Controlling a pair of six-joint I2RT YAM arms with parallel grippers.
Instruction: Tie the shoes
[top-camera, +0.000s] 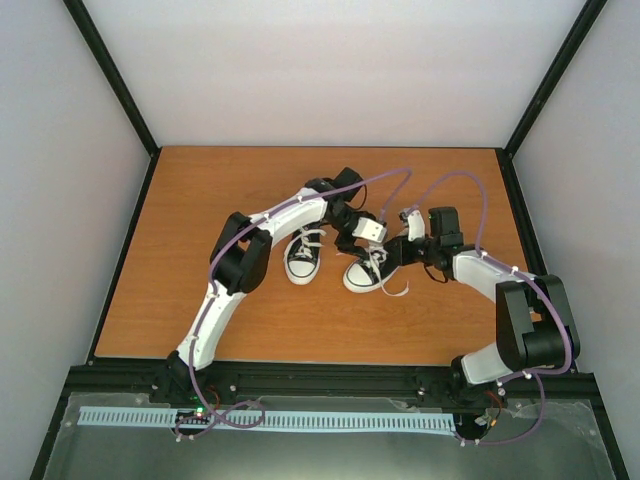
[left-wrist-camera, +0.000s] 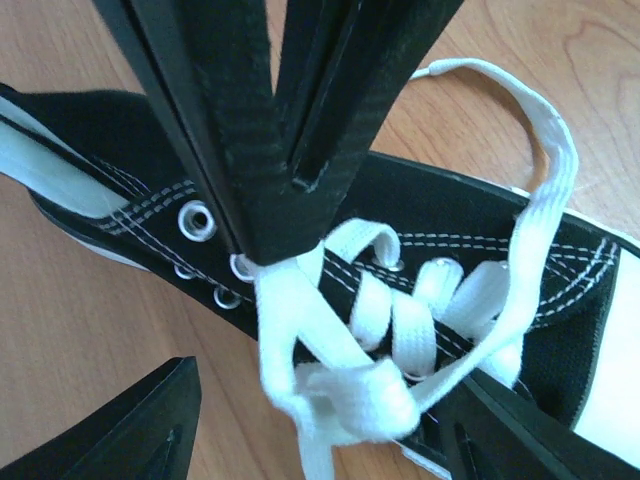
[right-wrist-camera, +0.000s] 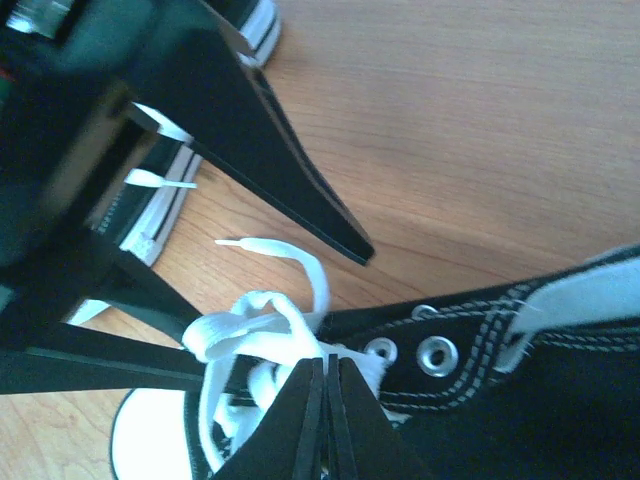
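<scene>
The right-hand black shoe (top-camera: 358, 276), with its white toe cap, lies on the table under both grippers. In the left wrist view its white lace (left-wrist-camera: 375, 400) forms a crossed, looped bundle above the eyelets. My left gripper stands part open, one finger (left-wrist-camera: 150, 420) on either side of that bundle. From above, my right gripper's tips reach down beside it in the same view. The right wrist view has my right gripper shut on white lace (right-wrist-camera: 285, 335) at the tongue. A free lace end (right-wrist-camera: 275, 248) curls out over the wood.
The other black shoe (top-camera: 302, 262) stands to the left, its laces loose, close to my left forearm. Both grippers are very near each other over one shoe. The front and left of the wooden table (top-camera: 250, 325) are otherwise clear.
</scene>
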